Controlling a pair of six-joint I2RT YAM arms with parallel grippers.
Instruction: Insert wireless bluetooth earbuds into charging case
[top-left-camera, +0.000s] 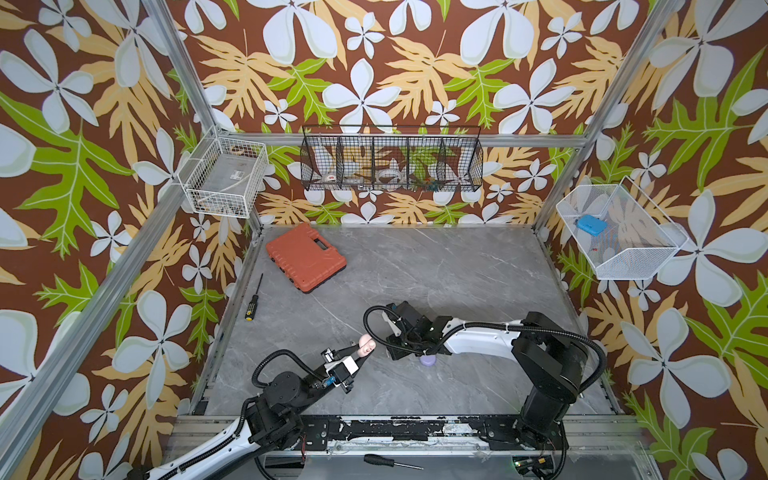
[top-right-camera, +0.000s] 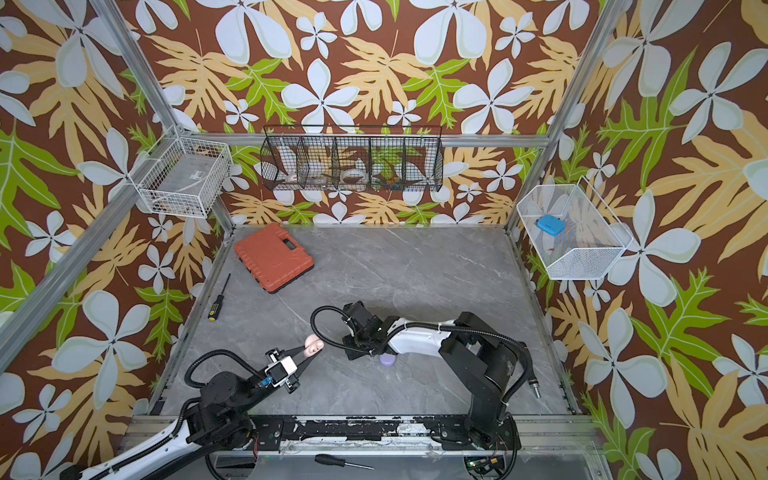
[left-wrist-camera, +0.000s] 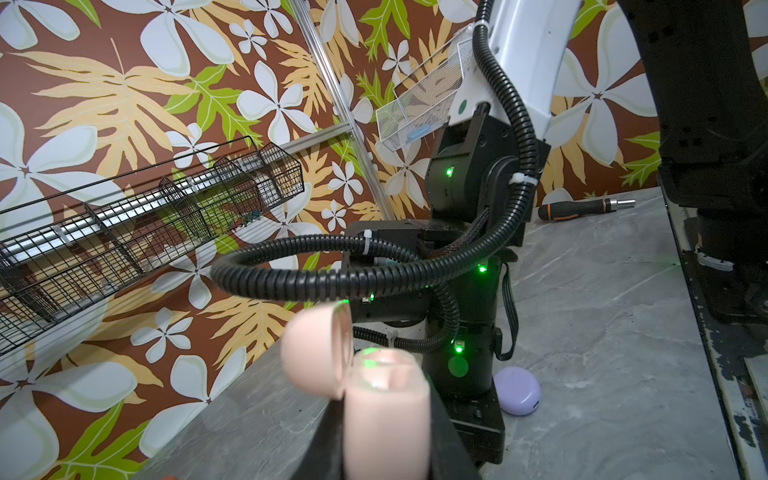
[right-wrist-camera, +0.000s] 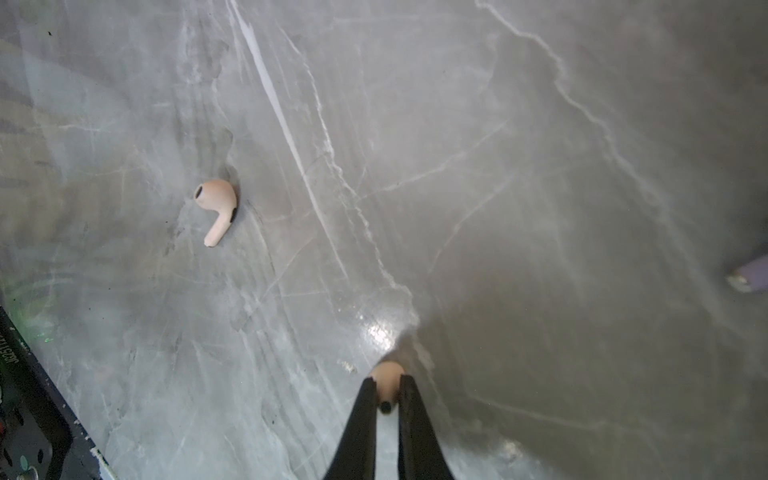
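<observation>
In the left wrist view, the pink charging case (left-wrist-camera: 386, 424) stands with its lid (left-wrist-camera: 313, 349) flipped open, and my left gripper (top-left-camera: 357, 351) is shut on its body. The slots at the top of the case face up; what lies deep in them is blurred. One pink earbud (right-wrist-camera: 387, 379) is pinched at the tips of my shut right gripper, just above the table or on it; which one I cannot tell. A second pink earbud (right-wrist-camera: 217, 209) lies loose on the grey table in the right wrist view.
A round purple item (left-wrist-camera: 517, 390) lies on the table beside the right arm. An orange toolbox (top-left-camera: 305, 256) and a yellow-black screwdriver (top-left-camera: 252, 308) are at the left. The back middle of the table (top-left-camera: 432, 264) is clear.
</observation>
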